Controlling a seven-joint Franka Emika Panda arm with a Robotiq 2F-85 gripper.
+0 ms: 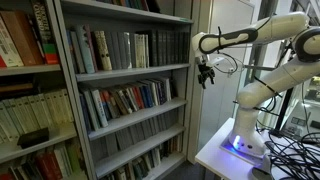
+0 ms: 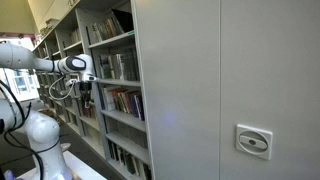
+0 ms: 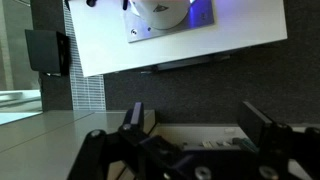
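My gripper (image 1: 205, 78) hangs from the raised arm at the right of the bookshelf (image 1: 125, 73) in exterior view 1, fingers downward. Exterior view 2 has the gripper (image 2: 84, 100) in front of the shelves at the left. Seen from the wrist, the dark fingers of the gripper stand wide apart, open with nothing between them. Rows of books (image 1: 125, 48) fill much of the shelving. Below the fingers, the wrist view looks down on dark floor (image 3: 205, 88) and a strip of shelf.
The arm's base stands on a white table (image 3: 240, 38); dark cables (image 1: 290, 155) lie beside it. A black box (image 3: 46, 52) is on the floor at the left of the wrist view. A white wall panel (image 2: 185, 90) borders the shelves. Open air surrounds the gripper.
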